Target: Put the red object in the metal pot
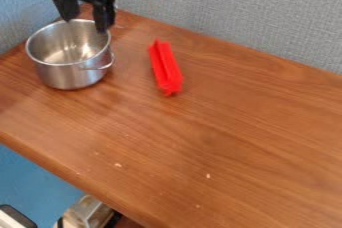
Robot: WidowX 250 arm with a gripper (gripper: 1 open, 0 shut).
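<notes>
The red bar-shaped object (166, 68) lies on the wooden table, to the right of the metal pot (74, 72) and apart from it. The pot stands upright at the far left, and the part of its inside that shows is bare. My black gripper (86, 22) is above the pot's back rim, with its fingers pointing down. It stands open with nothing held between its fingers, a short way left of the red object and higher up.
Grey padded walls (241, 7) border the table at the back and left. The wooden table (227, 142) is clear to the right and in front. A metal fixture (88, 212) sits beyond the front left edge.
</notes>
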